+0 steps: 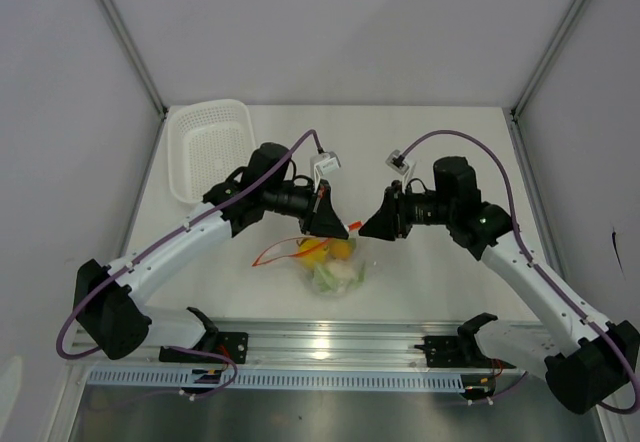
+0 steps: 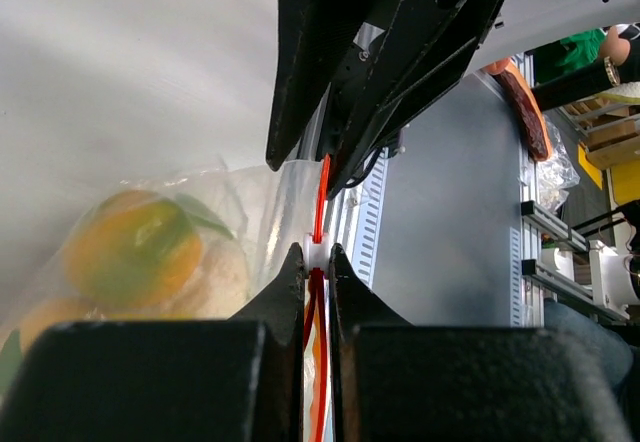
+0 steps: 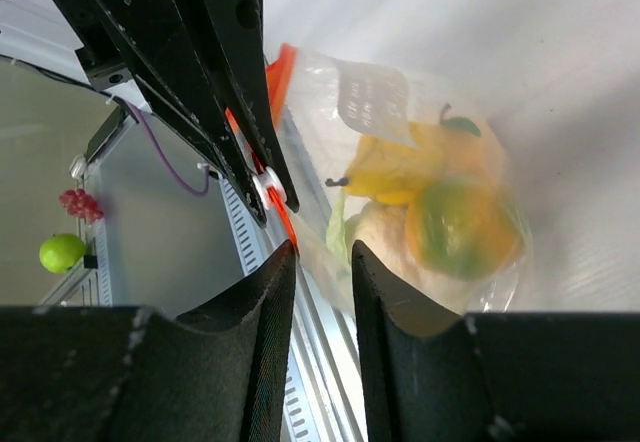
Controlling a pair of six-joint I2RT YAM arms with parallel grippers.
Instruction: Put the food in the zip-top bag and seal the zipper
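The clear zip bag (image 1: 335, 272) with its red zipper hangs low over the table, holding yellow, orange and green food (image 2: 135, 247), also seen through the plastic (image 3: 460, 227). My left gripper (image 1: 340, 230) is shut on the white slider and red zipper (image 2: 318, 257). My right gripper (image 1: 375, 227) is just right of it, fingers apart; in the right wrist view the zipper end runs down toward the gap between its fingertips, and I cannot tell whether it lies between them.
A white basket (image 1: 210, 112) stands at the back left. The back and right of the table (image 1: 400, 142) are otherwise clear. The table's front edge lies just below the bag.
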